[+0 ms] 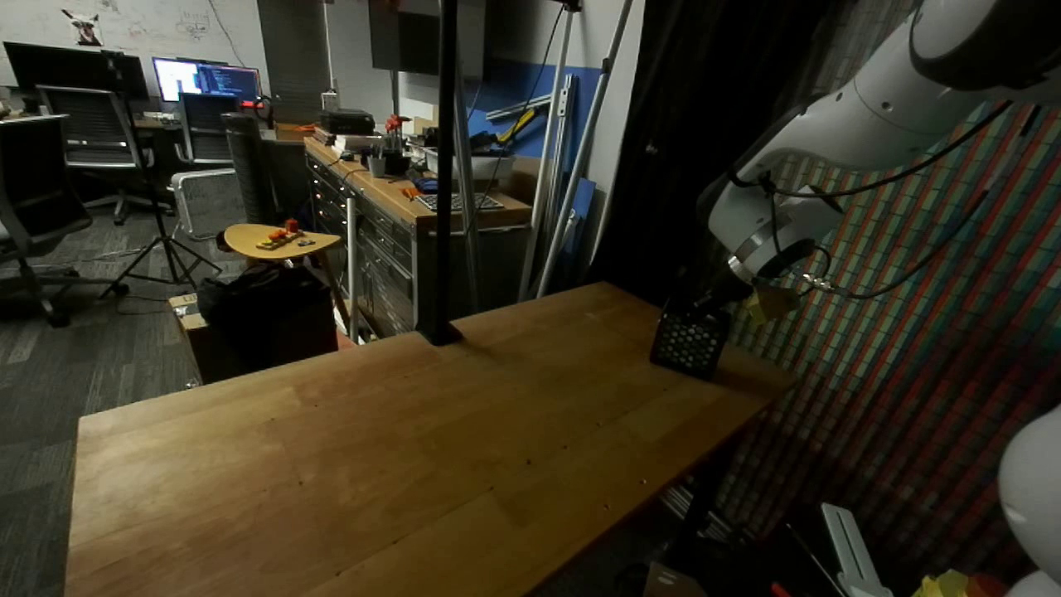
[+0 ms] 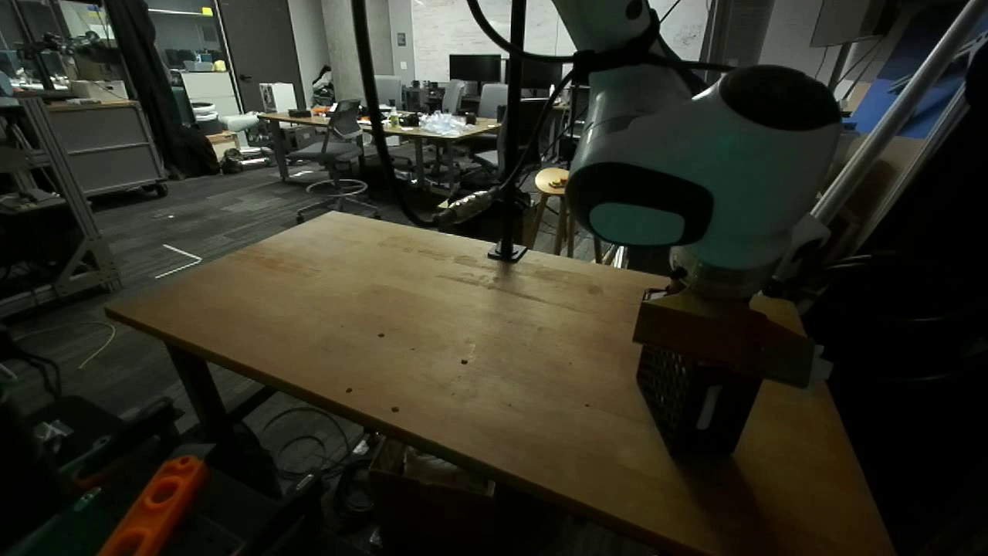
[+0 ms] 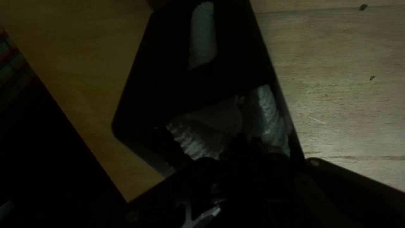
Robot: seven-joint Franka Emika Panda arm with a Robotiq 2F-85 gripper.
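Note:
A black basket with a perforated side [image 1: 688, 342] stands upright at the right end of the wooden table. Inside it, crumpled white cloth [image 3: 207, 127] shows in the dim wrist view, and a pale patch appears through the slot in its wall. My gripper reaches down into the basket's opening, its dark fingertips against the cloth. It looks shut on the white cloth, though the darkness hides the exact grip. Exterior view 2 shows the basket [image 2: 699, 403] beneath the wrist, with the fingers hidden.
Tan blocky pieces [image 2: 681, 324] are fixed around my wrist. A black post [image 1: 444, 199] rises from the table's far edge. The rest of the tabletop is bare. A patterned curtain [image 1: 895, 298] hangs close to the basket's end.

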